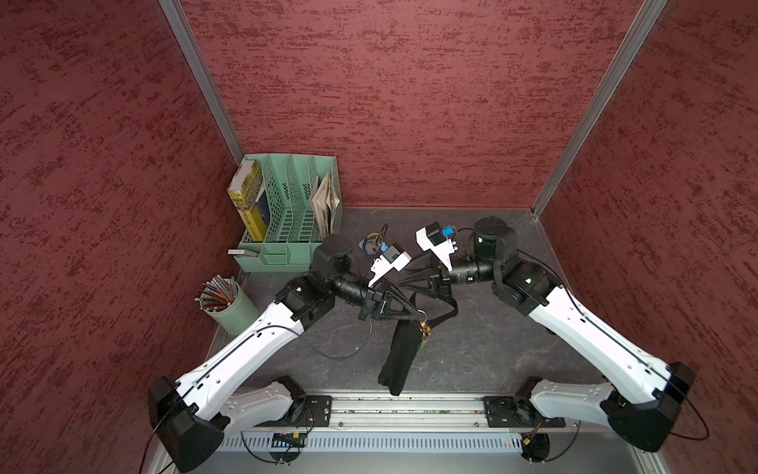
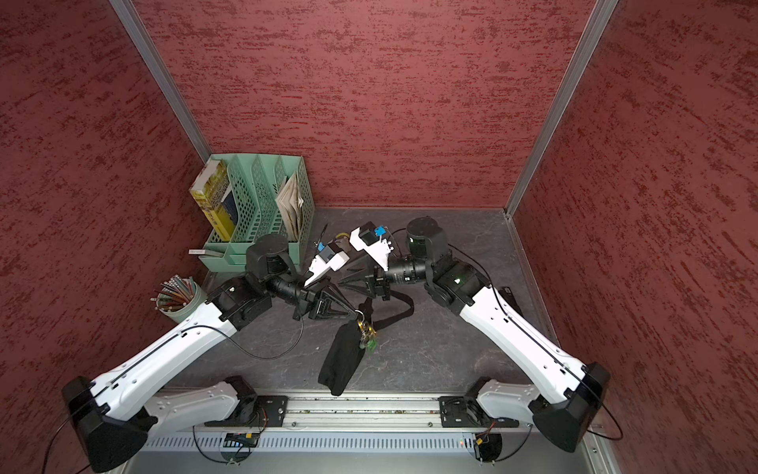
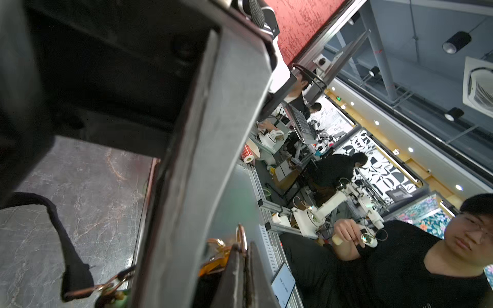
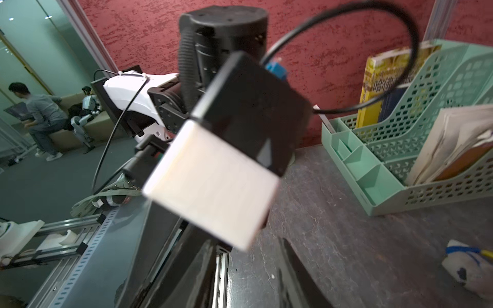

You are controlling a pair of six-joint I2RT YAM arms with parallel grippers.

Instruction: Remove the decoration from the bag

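A black bag point(image 1: 398, 355) with a strap point(image 1: 446, 314) hangs down near the table's front middle. My left gripper point(image 1: 414, 316) is shut at the metal ring point(image 3: 241, 233) with the gold and green decoration point(image 2: 367, 335) by the bag's top; whether anything thin is between its tips is unclear. My right gripper point(image 2: 347, 286) is above and behind the left one, part open, with nothing seen between its fingers in the right wrist view.
A green file organizer point(image 1: 288, 256) stands at the back left, a pen cup point(image 1: 233, 316) at the left. A small soft object point(image 4: 467, 267) lies behind the arms. The right of the table is clearer.
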